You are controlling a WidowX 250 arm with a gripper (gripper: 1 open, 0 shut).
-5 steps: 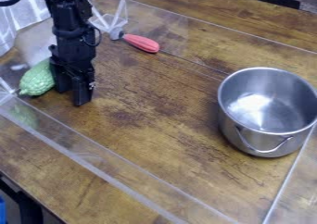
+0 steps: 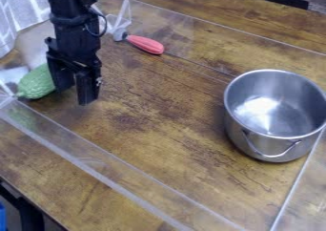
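My black gripper (image 2: pixel 74 82) hangs low over the left side of the wooden table, beside a green vegetable-like object (image 2: pixel 34 82) that lies at the left edge and is partly behind it. Whether the fingers are open or shut on anything is too unclear to tell. A large steel pot (image 2: pixel 274 115) stands on the right. A pink oblong item (image 2: pixel 145 44) lies toward the back, by a whitish object.
Clear plastic strips run along the front, back and right of the work area. The middle of the wooden table (image 2: pixel 166 111) is bare. A white cloth is at the back left.
My gripper has risen slightly from lower beside the green object. The pot and the pink item have not moved.
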